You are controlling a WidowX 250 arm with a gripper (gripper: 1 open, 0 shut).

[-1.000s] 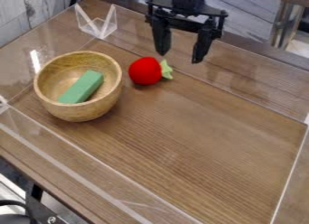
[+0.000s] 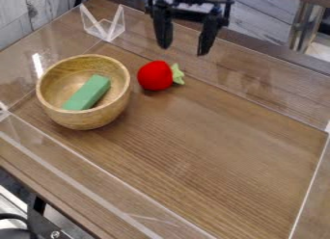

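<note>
My gripper (image 2: 183, 36) is high at the top centre, its two dark fingers pointing down over the table, apart from each other, with nothing visible between them. Below and left of it, a red round object (image 2: 156, 75) with a light green leafy part lies on the wooden table. At the left, a wooden bowl (image 2: 112, 105) holds a green block (image 2: 87, 92).
A clear wire or plastic item (image 2: 103, 21) stands at the back left. The right and front of the wooden table (image 2: 219, 166) are clear. Black cables show at the bottom left corner.
My gripper was lower about a second ago and is now higher, near the top edge. The red object and bowl look unmoved.
</note>
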